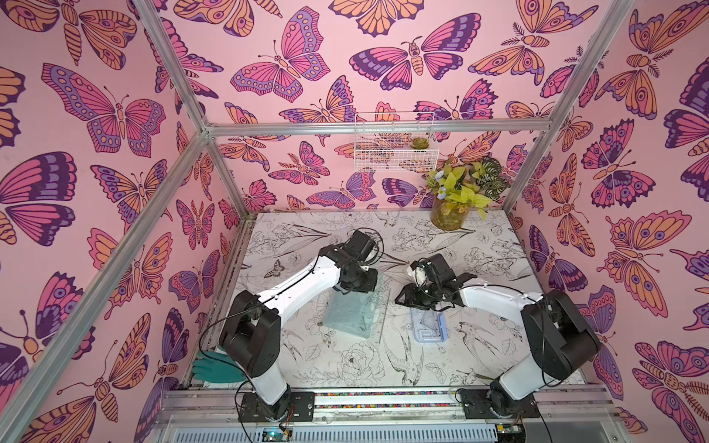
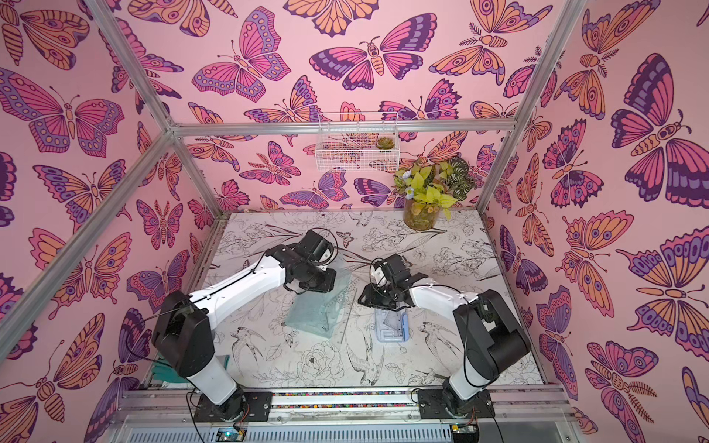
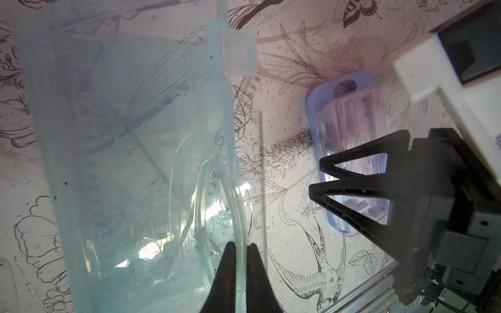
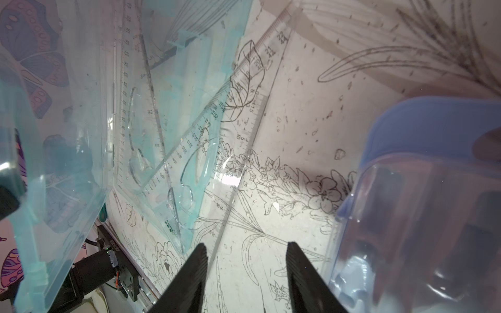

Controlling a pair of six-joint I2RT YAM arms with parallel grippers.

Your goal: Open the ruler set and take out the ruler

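Observation:
The ruler set's pale teal, see-through case [image 1: 350,313] lies opened left of the table's middle, its lid [image 4: 41,208] raised at the left of the right wrist view. My left gripper is shut on the lid's thin edge. A long clear ruler [image 4: 248,122] with printed scale marks lies aslant, partly over the case and partly on the bare tabletop to its right. Other clear drawing pieces [image 4: 138,120] show inside the case. My right gripper hovers over the table near the ruler's lower end, its fingers apart and nothing between them.
A blue-rimmed clear box [image 1: 430,326] sits below my right gripper, close to the ruler's right side. At the back right stands a potted plant [image 1: 452,214]. A green cloth [image 1: 216,369] lies at the front left corner. The back of the table is free apart from the plant.

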